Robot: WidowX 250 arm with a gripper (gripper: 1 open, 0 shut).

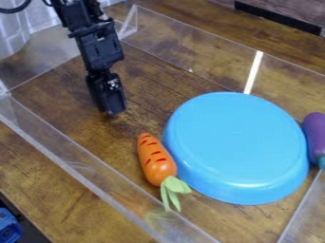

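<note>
My black gripper [108,100] hangs low over the wooden floor of the clear-walled enclosure at the upper left; whether its fingers are open or shut is unclear. An orange toy carrot [156,161] with pale green leaves lies below and to the right of it, apart from it. A large light-blue round object [235,142], like an upturned plate, fills the right middle. A purple toy eggplant [315,135] is partly in view at the right edge.
Transparent walls [76,166] border the area. The wood between my gripper and the top right is clear, apart from a white strip. A blue object [6,226] sits outside at the lower left.
</note>
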